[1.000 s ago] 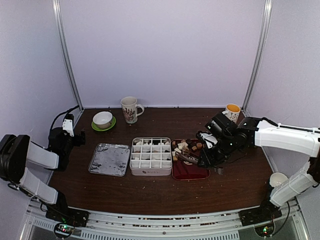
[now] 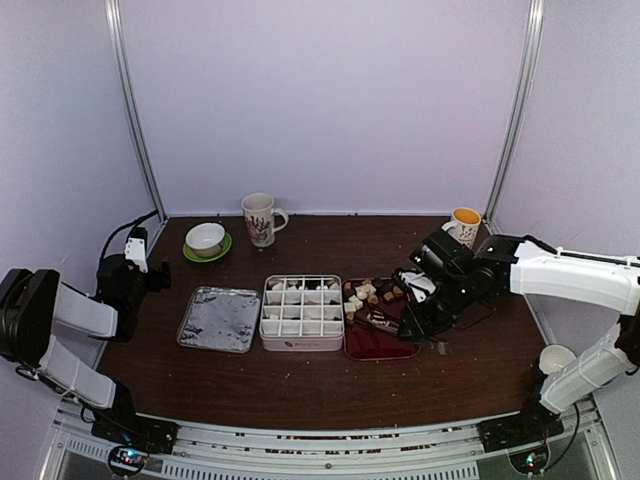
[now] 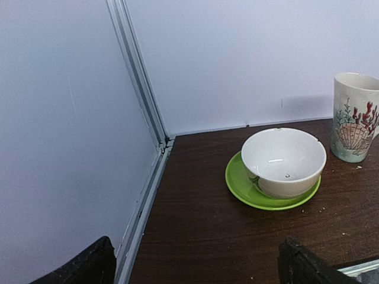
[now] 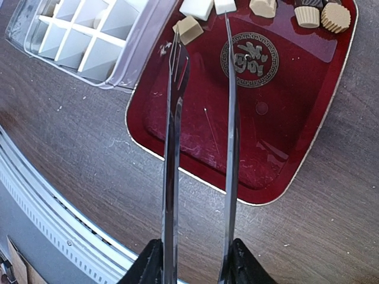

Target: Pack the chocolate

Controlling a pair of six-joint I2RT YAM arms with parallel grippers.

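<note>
A white compartment box [image 2: 301, 342] stands mid-table, some cells holding pieces. Right beside it is a red tray [image 4: 272, 136] with white, tan and brown chocolates along its far part: a white piece [image 4: 196, 6], a tan piece [image 4: 188, 29], a ridged piece [image 4: 335, 18]. My right gripper hangs over the tray, holding a pair of long metal tongs, their tips apart near the white and tan pieces. My left gripper [image 2: 160, 277] is at the far left, open and empty, its fingertips at the bottom of the left wrist view.
A metal tray [image 2: 219, 318] lies left of the box. Behind are a white bowl [image 2: 205, 236] on a green saucer, a tall mug [image 2: 257, 218] and a second mug [image 2: 463, 225] at back right. The front of the table is clear.
The right arm has shifted very slightly over the red tray. The left arm has not moved.
</note>
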